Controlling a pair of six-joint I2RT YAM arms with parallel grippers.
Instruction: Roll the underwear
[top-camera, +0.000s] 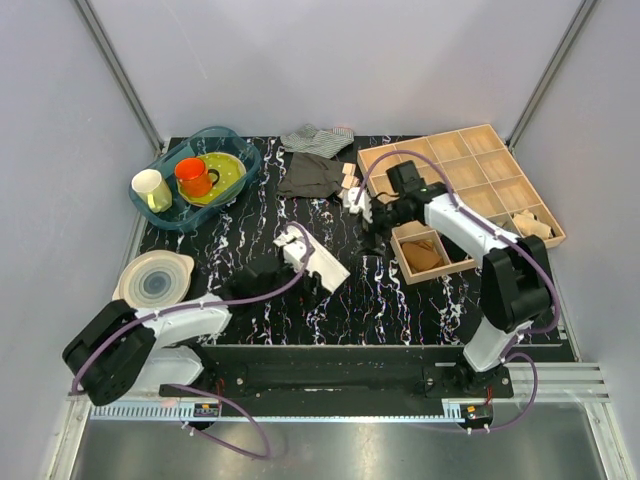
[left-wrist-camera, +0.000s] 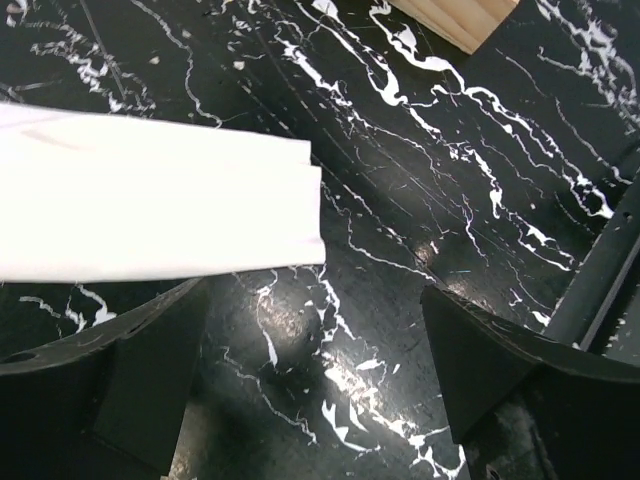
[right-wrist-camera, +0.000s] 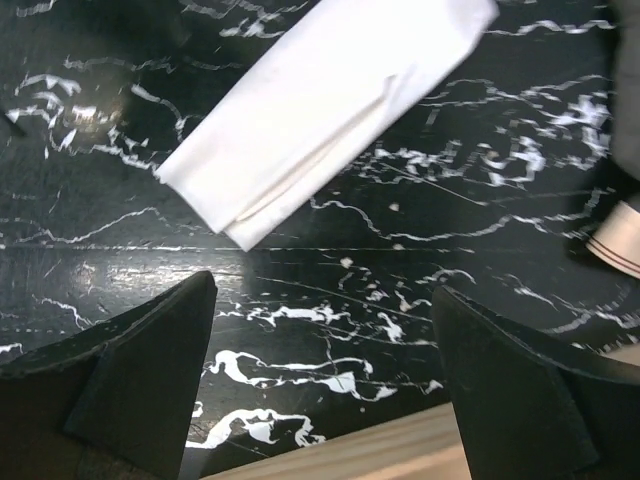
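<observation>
The white underwear (top-camera: 328, 266) lies flat on the black marbled table, folded into a long strip running from upper left to lower right in the top view. In the left wrist view its squared end (left-wrist-camera: 270, 210) lies ahead of my left gripper, which stands open and empty. The left arm partly covers the cloth from above. My right gripper is open too, clear of the strip on its right side. The right wrist view shows the near end (right-wrist-camera: 240, 205) with a folded layer along one edge.
A wooden divided box (top-camera: 465, 175) stands at the right, holding a few cloths. Dark grey cloth (top-camera: 312, 176) and a striped one (top-camera: 318, 140) lie at the back. At left are a teal basket (top-camera: 170, 220) with mugs and some stacked lids (top-camera: 156, 279).
</observation>
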